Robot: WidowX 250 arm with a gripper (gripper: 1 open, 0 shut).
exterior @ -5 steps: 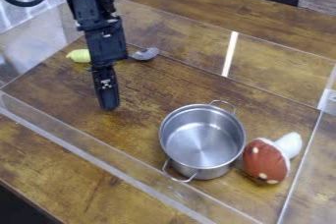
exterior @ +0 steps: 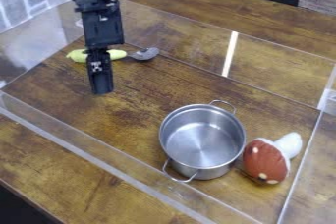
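My black gripper (exterior: 100, 83) hangs at the upper left, low over the wooden board, with its fingers close together and nothing visible between them. Just behind it lies a yellow-green object (exterior: 81, 55), partly hidden by the gripper, and a grey spoon-like utensil (exterior: 144, 53) lies to its right. A steel pot (exterior: 201, 140) with two wire handles stands at the lower right. Beside the pot, on its right, is a red-capped toy mushroom (exterior: 266, 162) with a white stem.
Clear low walls or edges surround the wooden work area (exterior: 118, 140). A white strip (exterior: 231, 54) runs at the upper right. The middle and lower left of the board are free.
My gripper has shifted slightly left and upward, away from the front of the board. The pot, mushroom and other objects have not visibly moved.
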